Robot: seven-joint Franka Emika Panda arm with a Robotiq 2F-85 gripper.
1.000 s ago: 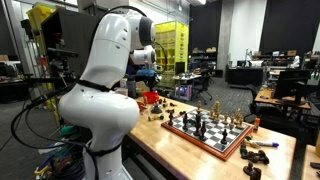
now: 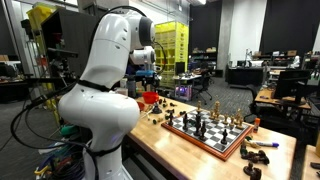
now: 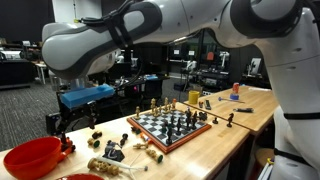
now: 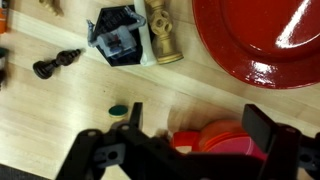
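Note:
My gripper stands open above the table, with its dark fingers (image 4: pixel 262 130) wide apart in the wrist view. Below and between them shows a round red object (image 4: pixel 228 138), partly hidden by the right finger. A glossy red plate (image 4: pixel 262 35) lies at the upper right of that view. To its left lie a gold chess piece (image 4: pixel 163 35) and a black hexagonal item (image 4: pixel 122 35). A black chess piece (image 4: pixel 58 63) lies on its side at the left. In exterior view 2 a red bowl (image 3: pixel 32 160) is at the left, near the gripper.
A chessboard (image 3: pixel 170 128) with several pieces standing on it occupies the middle of the table. Loose pieces and small items, such as a gold piece (image 3: pixel 110 166), lie between it and the red dishes. Bare wood (image 2: pixel 170 150) shows along the near edge.
The gripper appears to have shifted slightly at the back left. The chessboard and the pieces look the same.

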